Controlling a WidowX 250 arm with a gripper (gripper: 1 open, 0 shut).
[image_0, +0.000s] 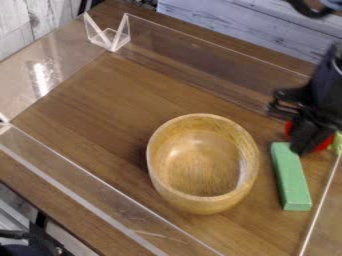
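Note:
The black gripper (301, 125) is at the right edge, blurred, above the top end of a green bar (293, 179) lying on the wooden table. Whether its fingers are open or shut is unclear. A red object (317, 143) is partly hidden behind the gripper. A wooden bowl (201, 164) sits upright left of the green bar.
A clear plastic piece (110, 32) stands at the back left. Transparent strips run along the table (94, 110), whose left part is bare.

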